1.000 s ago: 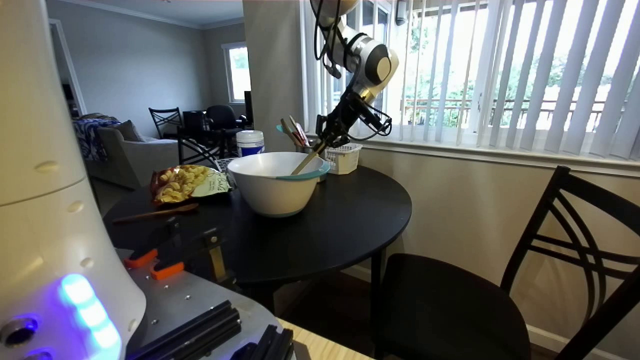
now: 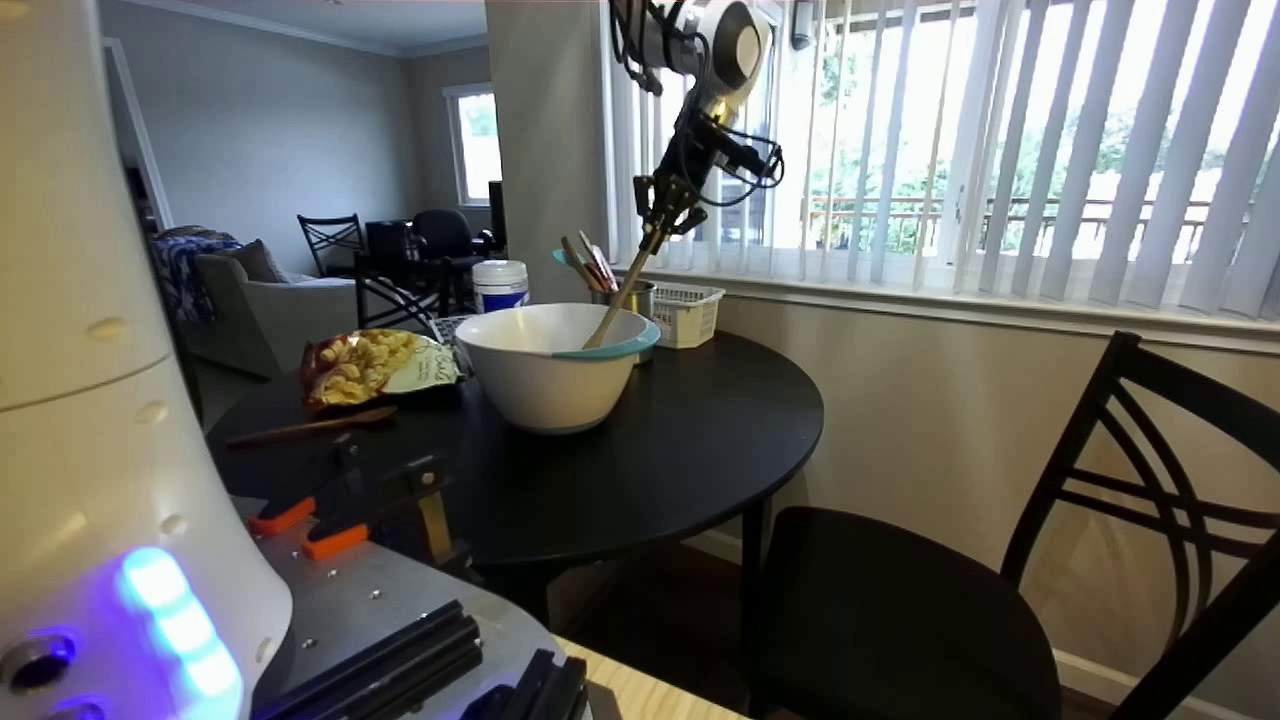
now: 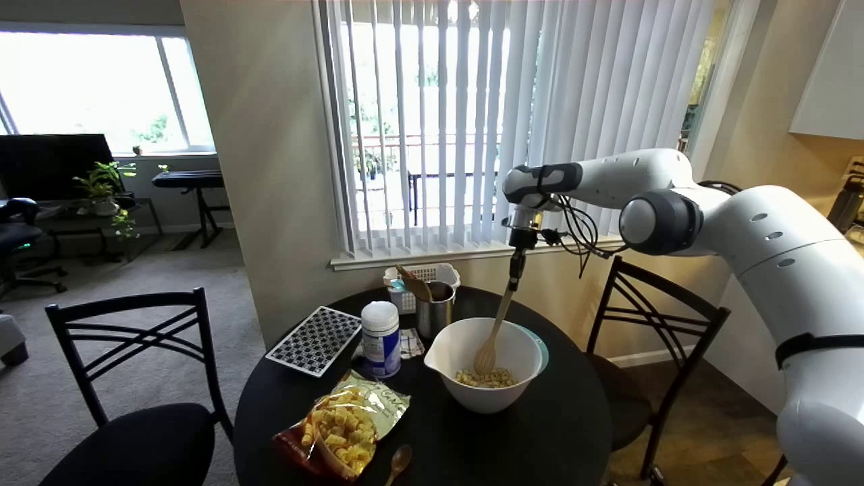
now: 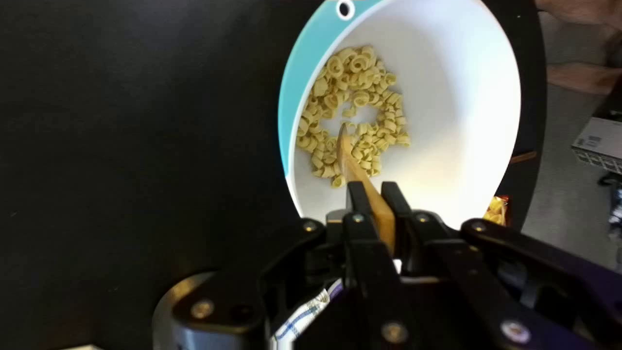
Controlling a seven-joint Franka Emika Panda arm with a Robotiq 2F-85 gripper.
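Note:
A wooden spatula (image 3: 486, 354) slants down into a white mixing bowl (image 3: 462, 395), its handle clasped by my gripper (image 3: 514, 281) above the rim. In the wrist view the gripper is shut around the spatula's handle (image 4: 380, 211), and the thin edge of the blade reaches the pasta. Curled dry pasta (image 4: 389, 125) lies on the floor of the bowl (image 4: 449, 76), on the side of its teal rim section, with a small bare patch amid it. From exterior view 1 the bowl's wall (image 2: 546, 378) hides the blade and pasta.
An open snack bag (image 3: 381, 405), a wooden spoon (image 3: 399, 462), a white-and-blue canister (image 3: 381, 340) and a checkered board (image 3: 314, 340) share the round black table. Behind the bowl stand a metal utensil holder (image 3: 435, 312) and a white basket (image 3: 402, 301). Table to the bowl's right is clear.
My gripper has risen and moved slightly left in exterior view 1, with the spatula still in it. The handle stands steeper and shows more length above the rim. The bowl has stayed put.

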